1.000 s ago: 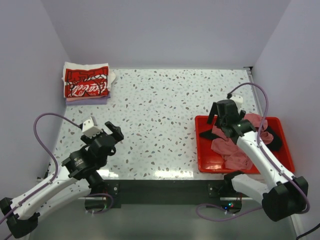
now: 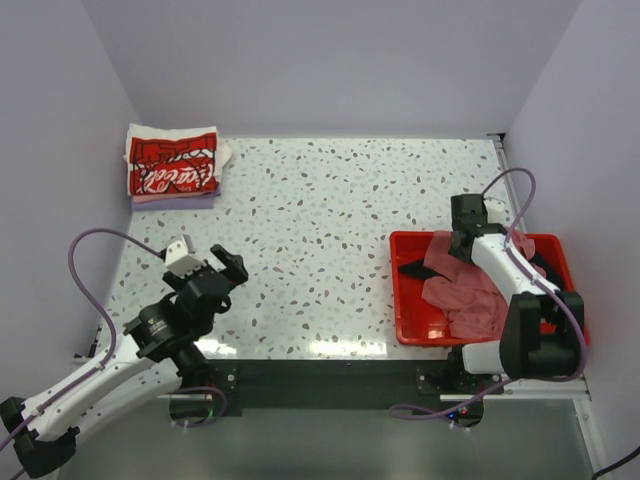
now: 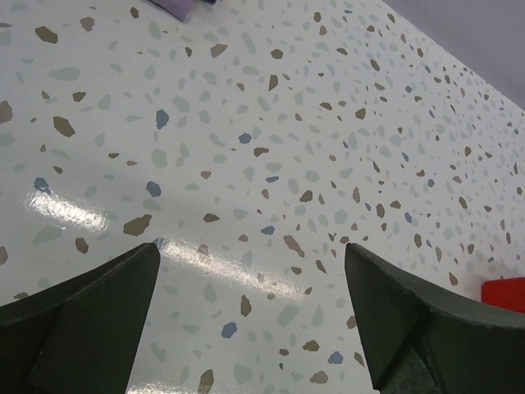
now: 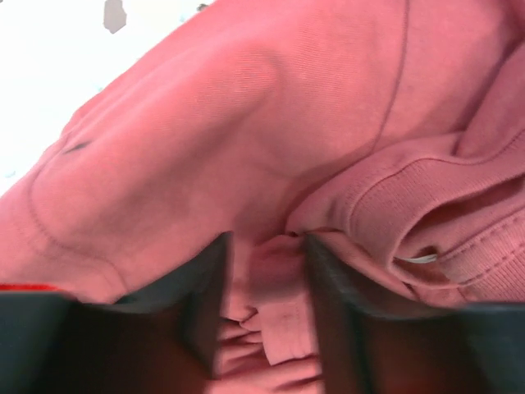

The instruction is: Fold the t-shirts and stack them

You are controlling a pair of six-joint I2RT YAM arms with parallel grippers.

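A pink t-shirt (image 2: pixel 464 300) lies crumpled in the red bin (image 2: pixel 410 328) at the right, beside dark fabric (image 2: pixel 418 268). My right gripper (image 2: pixel 462 250) is down on the pink cloth. In the right wrist view, its blurred fingers flank a fold of pink fabric (image 4: pixel 280 291); whether they grip it is unclear. My left gripper stands open over bare table, nothing between its fingers. A pile of folded shirts (image 2: pixel 172 165), red Coca-Cola print on top, lies at the back left.
The middle of the speckled table (image 2: pixel 300 240) is clear. Walls (image 2: pixel 570 150) bound the table at the sides and back.
My right gripper has moved rightward and down into the cloth in the bin, its arm swinging with it. The left arm has not moved.
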